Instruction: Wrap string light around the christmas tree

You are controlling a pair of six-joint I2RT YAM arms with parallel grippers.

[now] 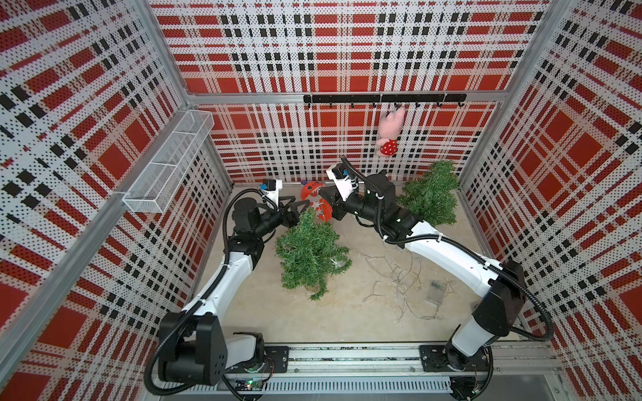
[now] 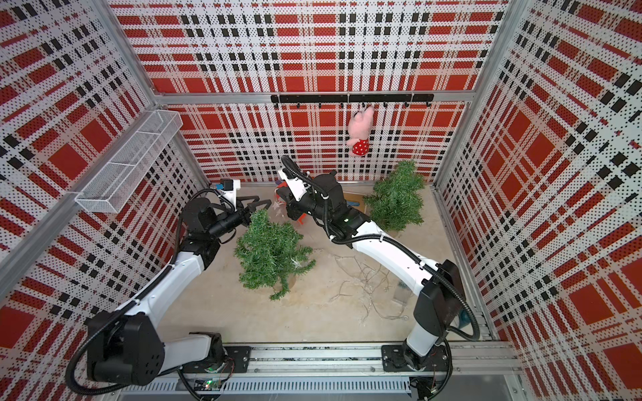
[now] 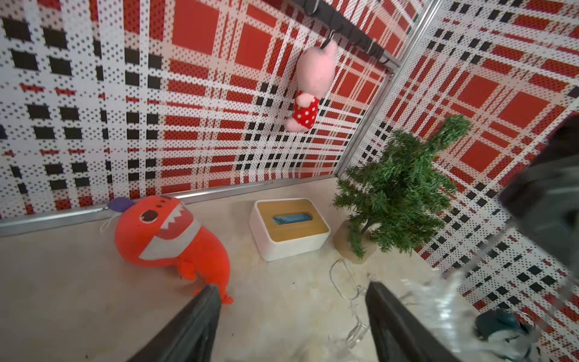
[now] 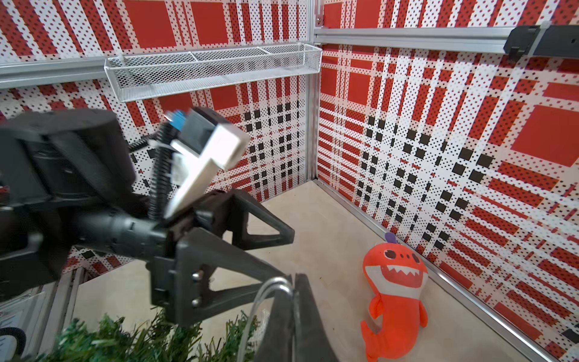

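Note:
The near christmas tree (image 1: 311, 250) stands at centre-left, with string light lying in loose loops (image 1: 401, 280) on the table right of it beside its battery box (image 1: 436, 292). My left gripper (image 1: 299, 206) is above the tree's top, fingers apart, close to my right gripper. My right gripper is shut on a strand of the string light (image 4: 265, 289), which arches over its fingertips in the right wrist view. The left fingers reach toward that strand; whether they touch it I cannot tell.
A second tree (image 1: 428, 193) stands at the back right beside a white box (image 3: 289, 241). A red shark plush (image 4: 395, 307) lies at the back; a pink plush (image 1: 391, 127) hangs on the hook rail. A wire basket (image 1: 167, 163) is on the left wall.

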